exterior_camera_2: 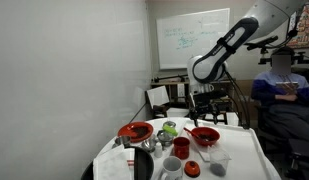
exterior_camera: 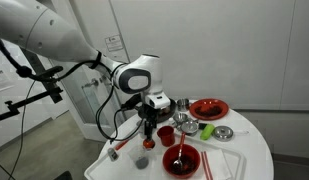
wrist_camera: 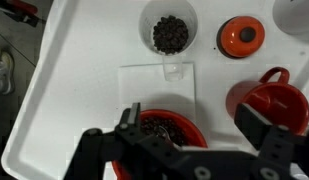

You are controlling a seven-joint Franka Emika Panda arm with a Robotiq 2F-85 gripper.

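My gripper stands open, with nothing held between its fingers. In the wrist view a red bowl [wrist_camera: 199, 138] with dark contents lies below the gap, partly hidden by the gripper. Above it in that view is a clear cup [wrist_camera: 170, 30] of dark beans, beside a round orange-red object [wrist_camera: 241, 37]. A red mug [wrist_camera: 279, 101] appears at the right, partly covered by the right finger. From the front, the gripper [exterior_camera: 150, 132] hangs over the tray near the orange-red object [exterior_camera: 148, 143], with the red bowl [exterior_camera: 181, 166] to the right.
A white mug [exterior_camera_2: 172, 168], a red plate [exterior_camera_2: 136, 130] and a dark pan [exterior_camera_2: 140, 167] crowd the table outside or near the tray. The white tray [wrist_camera: 69, 100] has bare floor along the left in the wrist view. A person [exterior_camera_2: 284, 90] sits behind the table.
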